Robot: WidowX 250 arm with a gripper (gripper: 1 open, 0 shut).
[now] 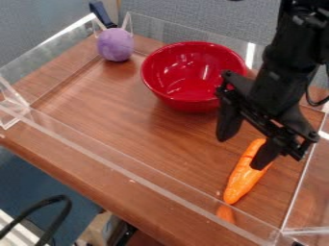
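Note:
My black gripper (241,144) hangs at the right over the table, its fingers spread apart, with nothing seen held between them. An orange carrot (244,178) lies on the wood below and just in front of the fingertips, its upper end partly behind them. A red bowl (180,91) sits at the back middle, left of the gripper. A purple round object (114,44) is at the far back left.
Clear plastic walls (77,130) edge the wooden table (129,154). The middle and left of the table are otherwise bare. A black cable lies beyond the front left edge.

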